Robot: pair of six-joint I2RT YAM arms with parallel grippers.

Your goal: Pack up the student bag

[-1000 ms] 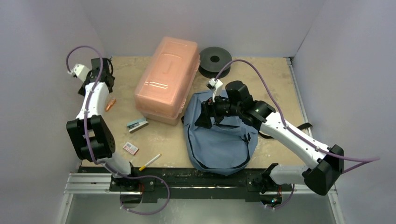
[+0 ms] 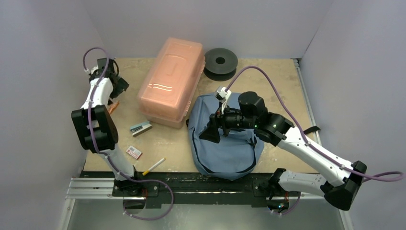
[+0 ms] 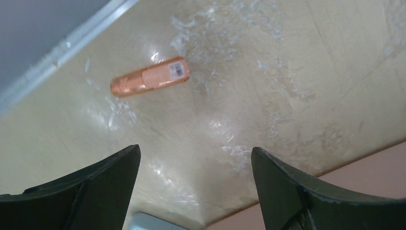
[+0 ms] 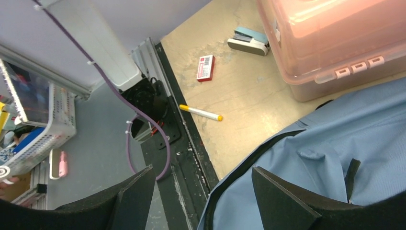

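A small translucent orange case with a barcode label (image 3: 149, 76) lies on the table at the left, below my open left gripper, whose fingers are empty. My right gripper hangs over the blue fabric bag (image 2: 218, 158), its fingers apart with nothing seen between them. A stapler (image 2: 140, 128), a red-and-white small box (image 2: 134, 152) and a yellow-capped marker (image 2: 154, 165) lie between the left arm and the bag.
A closed translucent pink plastic case (image 2: 170, 79) fills the back middle, beside a black spool (image 2: 220, 64). Bare table (image 2: 282, 86) shows at the back right.
The left gripper has shifted and turned over the small orange case toward the right. The right gripper has moved slightly, staying over the bag. The objects on the table are unmoved.
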